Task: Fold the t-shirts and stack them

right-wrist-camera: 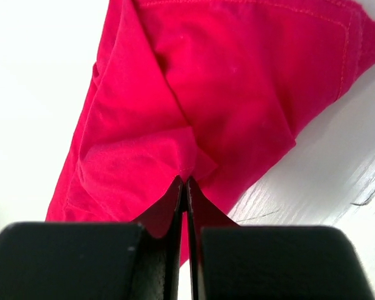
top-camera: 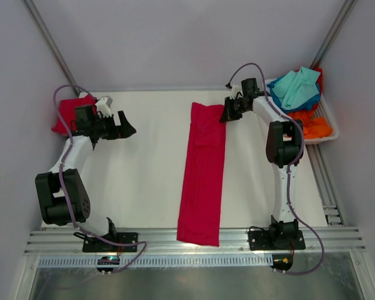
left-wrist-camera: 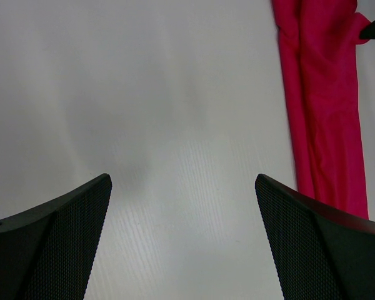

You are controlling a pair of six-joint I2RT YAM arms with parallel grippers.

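Observation:
A long red t-shirt (top-camera: 200,187) lies in a narrow folded strip across the middle of the white table, its upper part bunched with folds. My right gripper (top-camera: 225,114) is at the shirt's upper right edge; in the right wrist view its fingertips (right-wrist-camera: 184,190) are shut on a pinch of the red fabric. My left gripper (top-camera: 124,124) stands open at the left, with nothing between its fingers; the left wrist view shows bare table between them. Behind the left arm lies more red cloth (top-camera: 62,115) at the table's back left.
A white basket (top-camera: 331,128) at the back right holds teal (top-camera: 295,89), blue, red and orange garments. The table (top-camera: 150,162) is clear between my left gripper and the shirt.

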